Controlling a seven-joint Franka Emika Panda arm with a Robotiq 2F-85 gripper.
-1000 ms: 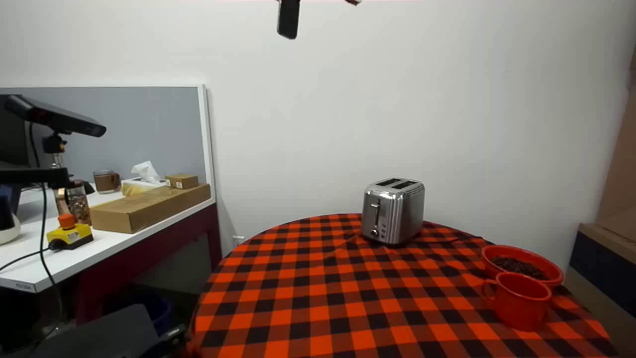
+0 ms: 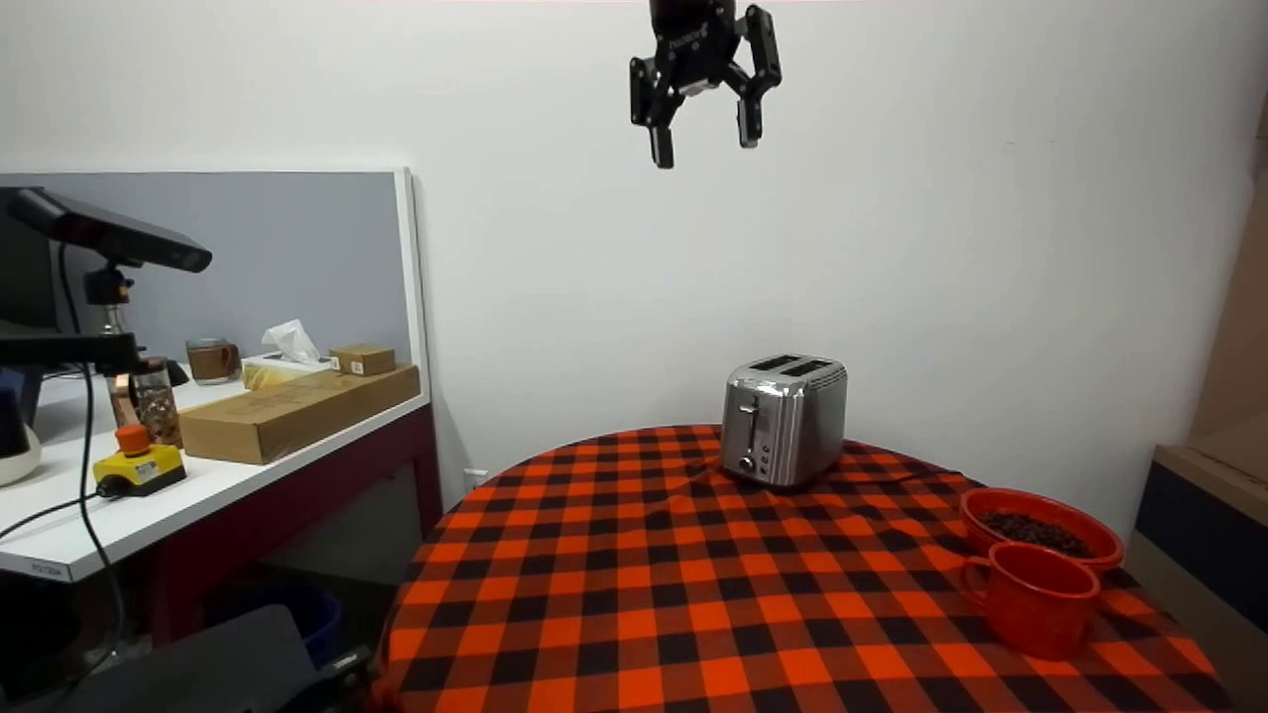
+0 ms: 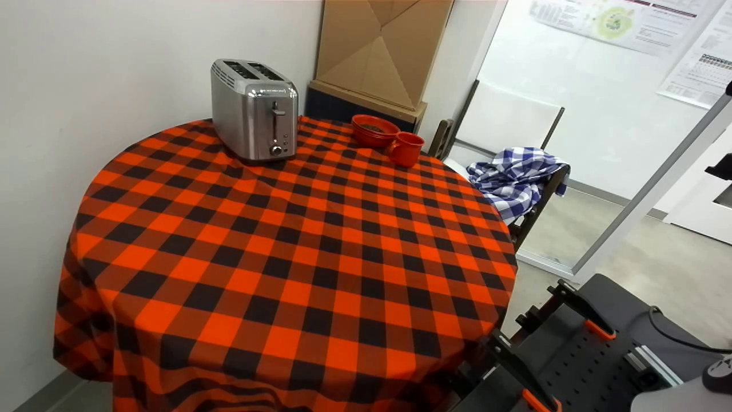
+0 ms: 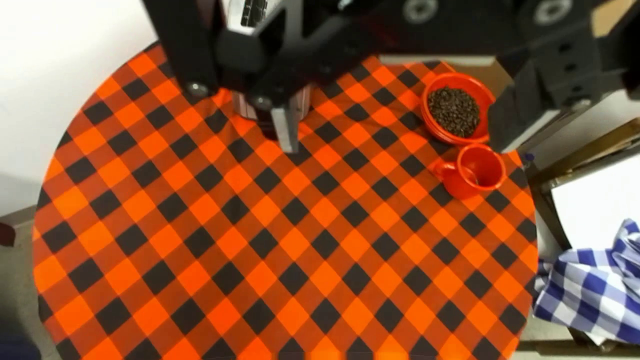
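My gripper (image 2: 703, 152) hangs high above the table, fingers wide apart and nothing between them. In the wrist view, one finger pad (image 4: 284, 129) overlaps the silver toaster and the other is close to the red bowl (image 4: 454, 108). That bowl holds dark beans. Touching or close beside it stands a red mug (image 4: 477, 171), upright, its handle toward the table's middle. Near the wall sits the two-slot toaster (image 2: 785, 422), its slots empty as far as shows. All of these are well below the gripper, none in contact with it.
A red-and-black checked cloth (image 3: 274, 274) covers the round table, whose middle and front are clear. Behind the bowl leans cardboard (image 3: 374, 55). A chair with a blue-and-white cloth (image 3: 518, 178) stands beside the table. At left, a white desk (image 2: 238, 469) carries boxes.
The gripper has come lower into exterior view 1, and both fingers now show where only one finger and a small tip did before. The toaster, bowl and mug have not moved.
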